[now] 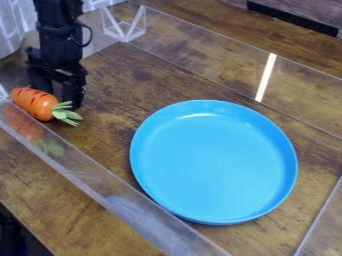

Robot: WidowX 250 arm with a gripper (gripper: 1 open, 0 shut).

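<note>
A black robot gripper (56,80) reaches down at the upper left, low over the wooden surface, its fingers apart. An orange toy carrot (38,101) with pale green leaves lies just in front of it, on its side against the clear wall at the left, leaves pointing right. Whether the fingers touch the carrot is hard to tell.
A large blue plate (214,160) fills the right centre. Clear low walls border the wooden work area (160,70). The wood between gripper and plate, and toward the back, is bare.
</note>
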